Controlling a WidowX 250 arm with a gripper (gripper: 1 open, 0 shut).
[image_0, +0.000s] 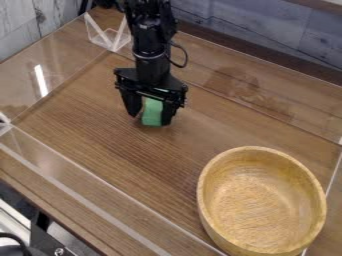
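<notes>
My black gripper (152, 97) hangs low over the middle-left of the wooden table, open, its fingers spread around a small green object (154, 117) on the tabletop. The object's upper part is partly hidden behind the gripper. I cannot tell whether the fingers touch it.
A large yellow bowl (261, 200) fills the lower right of the table. The left and middle of the tabletop are otherwise clear, with dark edges along the back right and lower left.
</notes>
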